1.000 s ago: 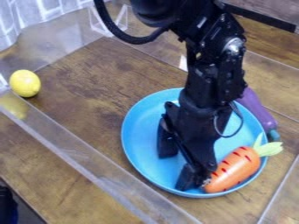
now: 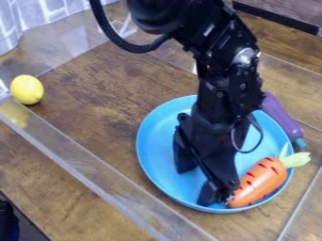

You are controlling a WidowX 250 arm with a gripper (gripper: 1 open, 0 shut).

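Observation:
My black gripper (image 2: 214, 165) reaches down from the top of the view into a blue bowl (image 2: 160, 158), its fingers low inside, open. An orange toy carrot (image 2: 262, 181) with pale leaves lies in the bowl's right side, right beside the fingertips. The gripper body hides much of the bowl's middle and back.
A purple object (image 2: 281, 120), perhaps an eggplant, lies behind the bowl at the right. A yellow lemon-like object (image 2: 26, 89) sits at the far left. Clear plastic walls edge the wooden surface (image 2: 94, 94), whose left middle is free.
Over the last second, the bowl with the carrot in it has shifted slightly to the right, along with the gripper. Little else has changed.

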